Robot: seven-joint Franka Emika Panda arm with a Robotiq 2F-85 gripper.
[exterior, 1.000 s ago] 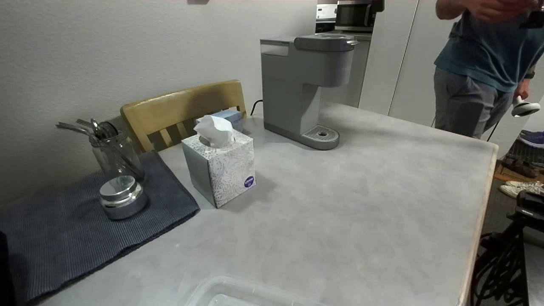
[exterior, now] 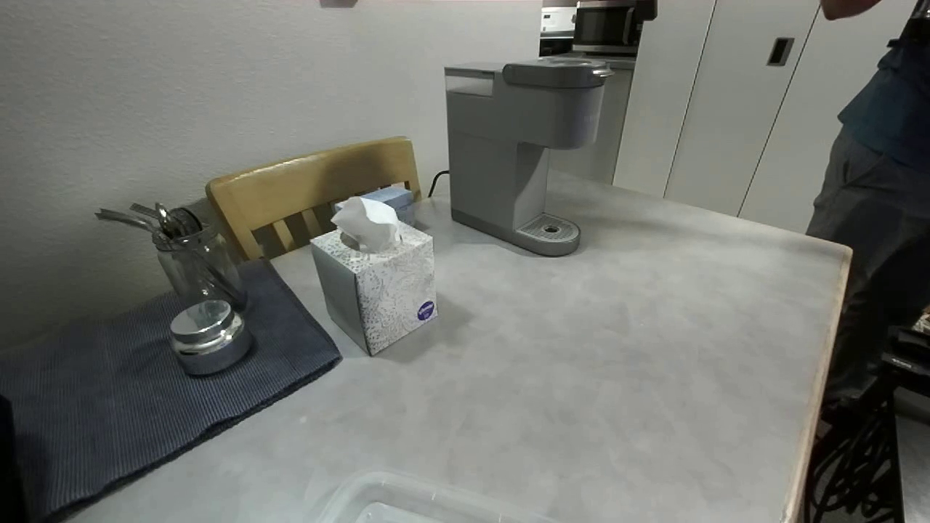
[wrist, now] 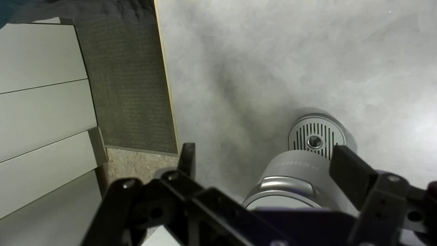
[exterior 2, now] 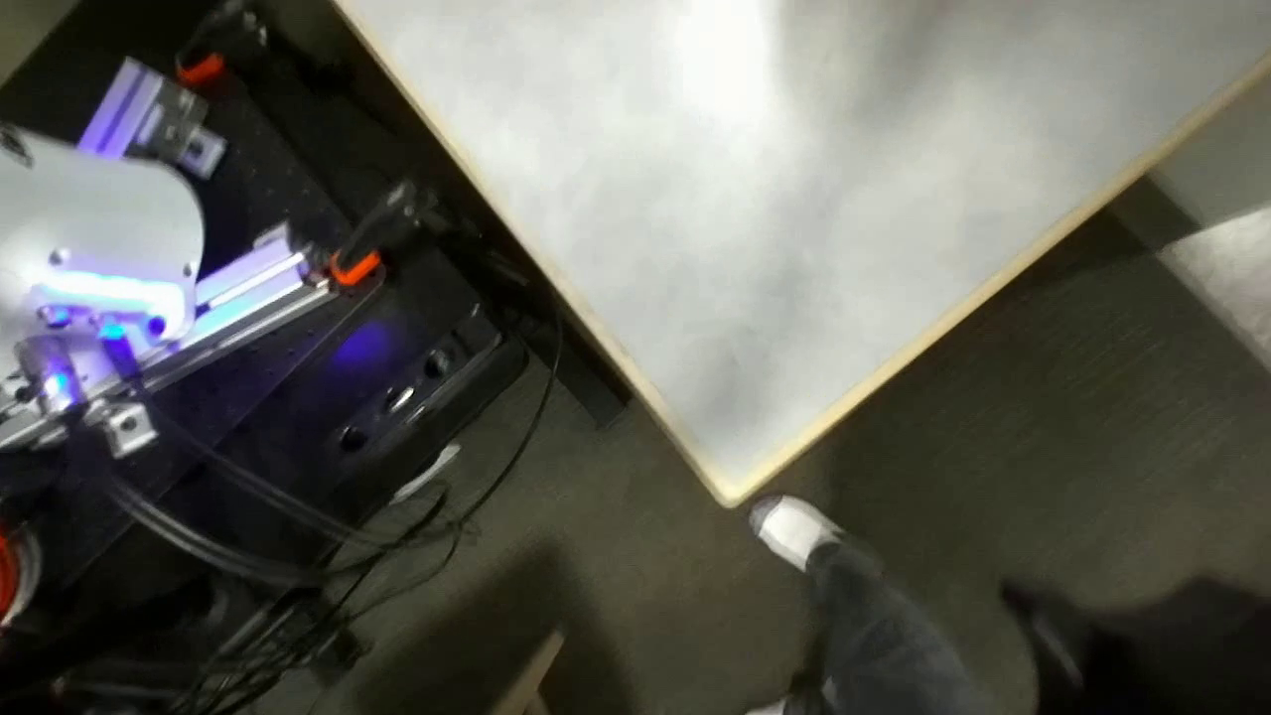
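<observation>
In the wrist view my gripper hangs above the coffee maker, its two dark fingers spread wide apart and nothing held between them. Beneath and between them are the grey coffee maker's head (wrist: 299,164) with its silver handle (wrist: 286,183) and, on the table, the slotted drip tray (wrist: 301,137). Exterior view 1 shows the whole coffee maker (exterior: 488,148) upright near the wall, its lid down and its drip tray (exterior: 551,230) bare. My gripper does not appear in either exterior view.
A tissue box (exterior: 397,292), a metal-lidded jar (exterior: 209,338) and a glass jar of utensils (exterior: 200,261) stand left on the table. A clear container (exterior: 383,488) shows at the near edge. The table's middle is clear. A person (exterior: 880,165) stands past the right edge.
The person beyond the table has moved right, partly out of exterior view 1. The coffee maker, tissue box and other tabletop items look the same.
</observation>
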